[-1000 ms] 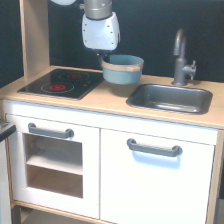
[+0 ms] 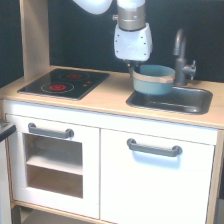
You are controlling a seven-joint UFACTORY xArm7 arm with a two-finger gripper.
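A teal pot (image 2: 153,82) with a tan band round its rim is over the left part of the grey sink (image 2: 195,105). My white gripper above it reaches down, and is shut on the left side of the pot's rim. Its small dark fingers are hard to make out there. Whether the pot's bottom touches the basin cannot be made out. The pot looks roughly upright.
Right behind the pot rises the dark faucet (image 2: 181,58). A black stovetop (image 2: 64,84) with red-marked burners lies bare at the left. Wooden counter (image 2: 112,97) is otherwise clear between them. Below are an oven door handle (image 2: 50,132) and a cabinet handle (image 2: 154,148).
My gripper and the pot have moved right and somewhat lower in view, from the counter between stovetop and sink to over the basin. The stovetop and doors look the same.
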